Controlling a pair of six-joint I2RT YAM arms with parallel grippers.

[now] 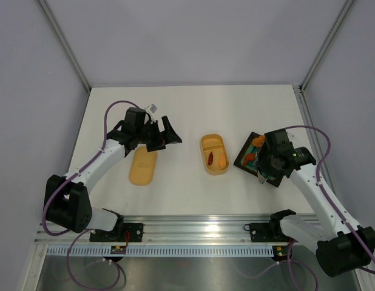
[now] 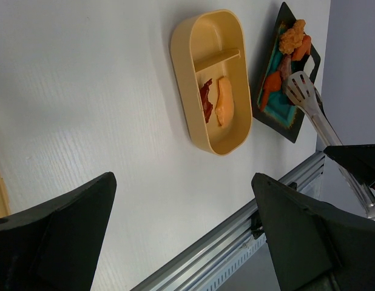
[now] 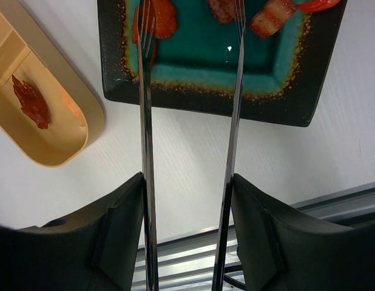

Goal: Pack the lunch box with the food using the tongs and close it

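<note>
A yellow lunch box (image 1: 214,168) with a divider stands mid-table, holding a dark red piece (image 2: 205,100) and a pale orange piece (image 2: 224,103). To its right is a dark square plate (image 3: 212,106) with orange and red food (image 3: 163,18) on its teal middle. My right gripper is over the plate, open, with long metal tong arms whose tips reach apart over the food, nothing visibly between them. My left gripper stands open and empty above the table, left of the lunch box.
A yellow lid (image 1: 143,167) lies left of the lunch box, under the left arm's side. The back of the table is clear. Metal rails run along the front and side edges.
</note>
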